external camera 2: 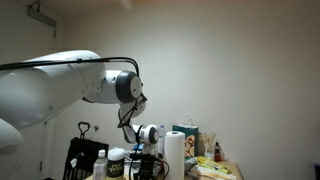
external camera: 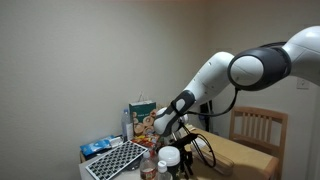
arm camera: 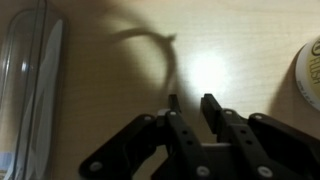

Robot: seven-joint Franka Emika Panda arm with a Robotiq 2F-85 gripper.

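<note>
In the wrist view my gripper is part open over the wooden table, its two dark fingertips apart with nothing between them. A shadow curves across the bare wood [arm camera: 215,65] ahead of the fingers. To the left lies a clear plastic container [arm camera: 38,90], cut off by the frame. A round item with a pale lid and printed edge [arm camera: 312,72] stands at the right, partly out of frame. In the first exterior view the arm reaches down behind a white-topped item [external camera: 169,155], which hides much of the gripper; the second view shows it small and dark.
A grey grid-like tray [external camera: 117,160] lies at the left with bottles [external camera: 148,166] near it. A paper towel roll [external camera 2: 174,155] stands right of the arm. Behind are a gift bag [external camera: 143,115] and a wooden chair [external camera: 258,125].
</note>
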